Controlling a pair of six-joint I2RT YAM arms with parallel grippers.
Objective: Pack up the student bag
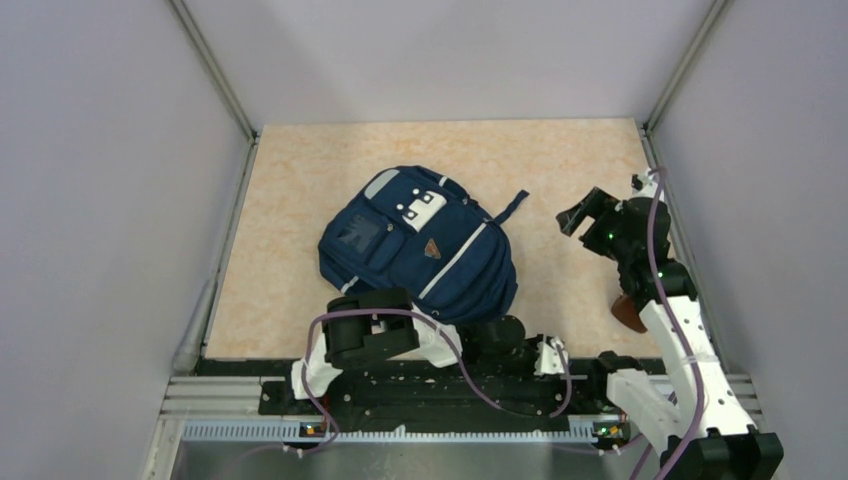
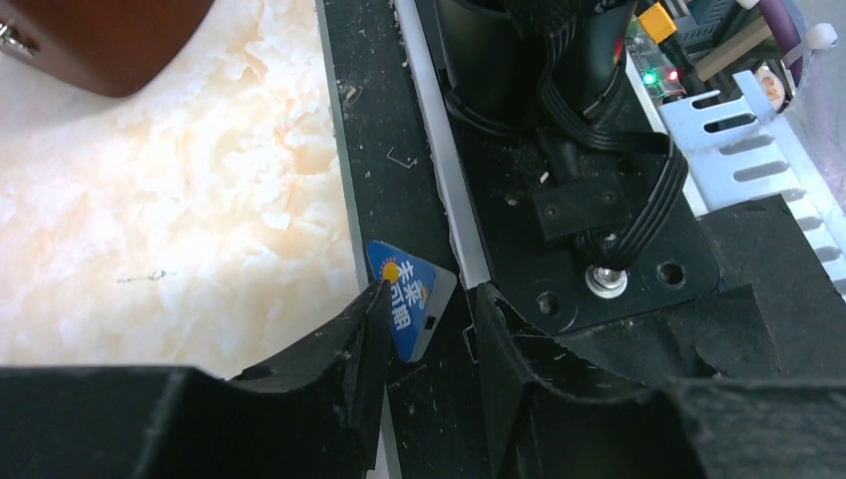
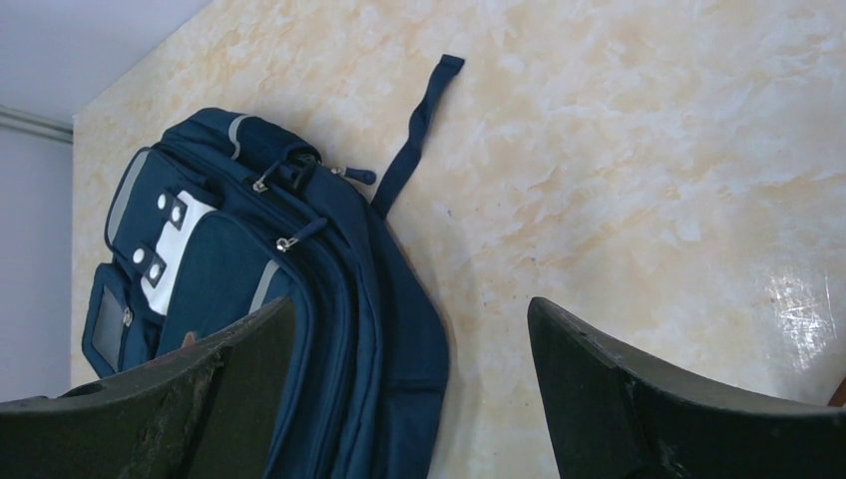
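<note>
A dark blue student backpack (image 1: 425, 245) lies flat on the table, its front with a white cartoon face upward. In the left wrist view a small blue-and-white card (image 2: 409, 297) rests on the black strip along the table's front edge. My left gripper is partly open over the card, which shows in the gap between the fingertips; whether they touch it I cannot tell. From the top, the left arm hides the card. My right gripper hangs open and empty, to the right of the backpack (image 3: 339, 329).
A brown leather-like item (image 1: 628, 313) lies at the front right of the table, under the right arm, and shows as a rounded brown shape (image 2: 110, 40) in the left wrist view. The table's back (image 1: 560, 150) is free.
</note>
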